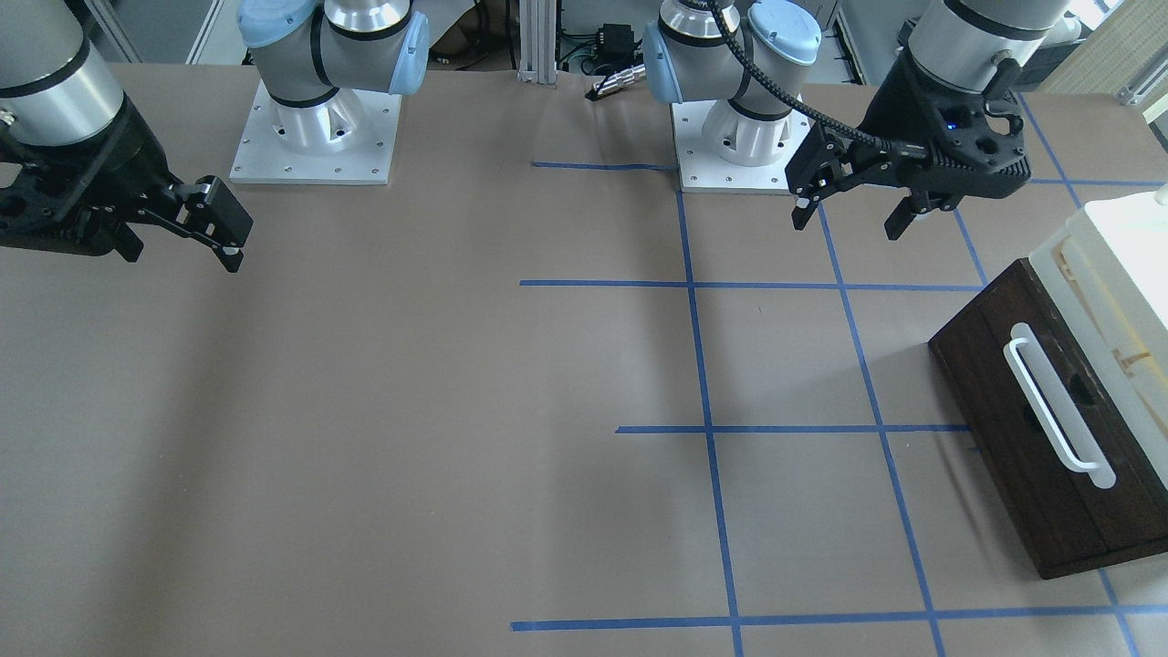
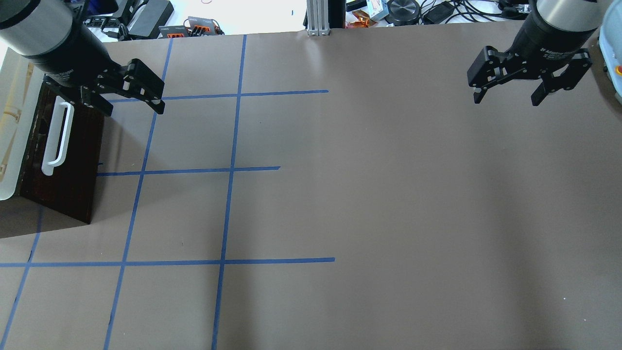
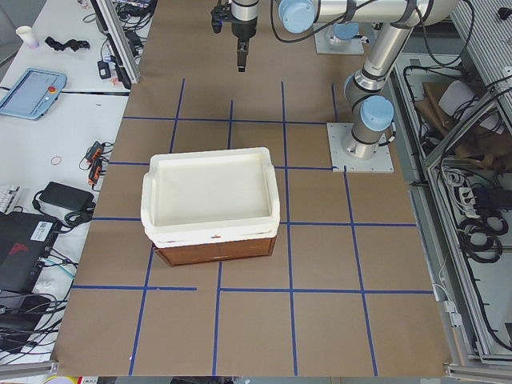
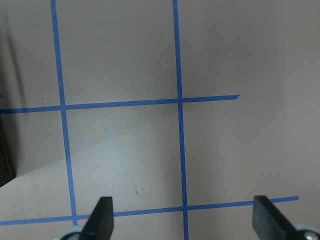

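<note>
My gripper (image 1: 849, 224) hangs open above the taped grid floor, with nothing between its fingers; in the left wrist view its two fingertips (image 4: 102, 217) frame bare floor. To its side, a box (image 1: 1018, 438) with a dark wooden front, a white handle (image 1: 1059, 405) and a pale top stands on the grid. In the left view its white top (image 3: 210, 196) looks like an empty tray. At the left edge of the wrist view only a dark sliver of the box shows.
A second arm's gripper (image 2: 507, 93) hangs over the plain part of the table (image 2: 408, 204). White base plates (image 1: 312, 159) stand at the back. The middle of the floor is clear.
</note>
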